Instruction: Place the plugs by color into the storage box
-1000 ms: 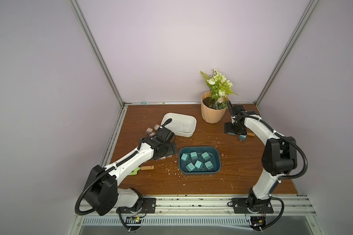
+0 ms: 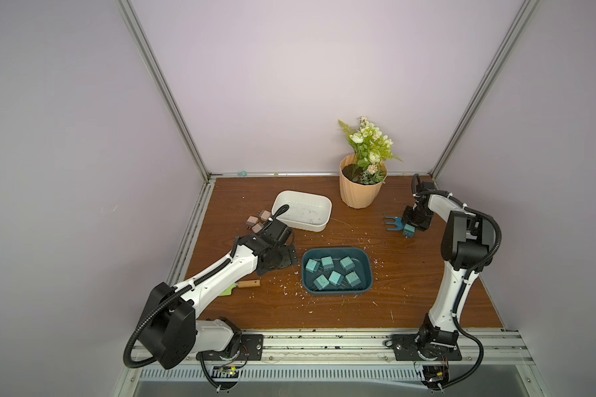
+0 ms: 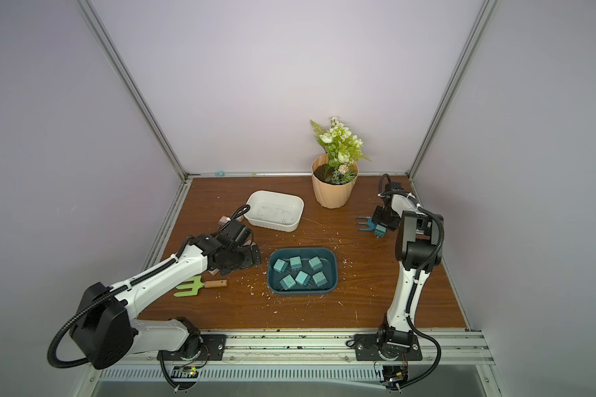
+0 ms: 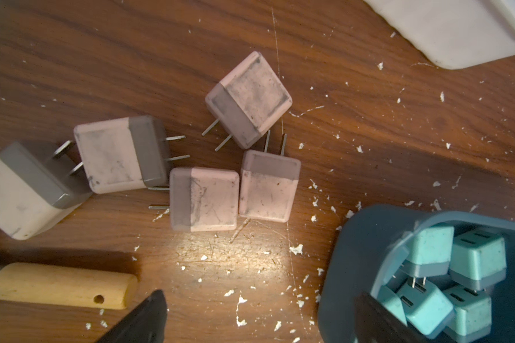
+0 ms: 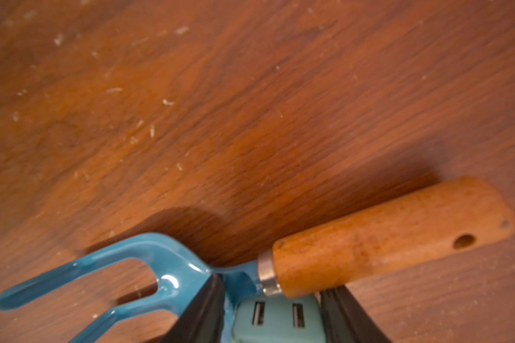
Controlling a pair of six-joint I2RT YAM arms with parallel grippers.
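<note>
In the right wrist view my right gripper has its fingers on either side of a teal plug (image 5: 277, 323). A narrow gap shows on the left, so it looks open. The plug lies against a blue fork with an orange handle (image 5: 383, 237). My left gripper is open and empty above the table. Ahead of it lie several pink plugs (image 4: 204, 200), loosely grouped. The dark teal box (image 2: 337, 291) holds several teal plugs (image 2: 335, 278). The white box (image 2: 302, 225) looks empty.
A potted flower (image 2: 359, 193) stands at the back, left of my right arm. A green fork with a wooden handle (image 3: 214, 283) lies near the left arm. White flecks litter the table around the teal box. The table right of that box holds the blue fork and a teal plug.
My right gripper has moved right and come down around the teal plug beside the blue fork. The left gripper has shifted slightly. Boxes and plugs look unmoved.
</note>
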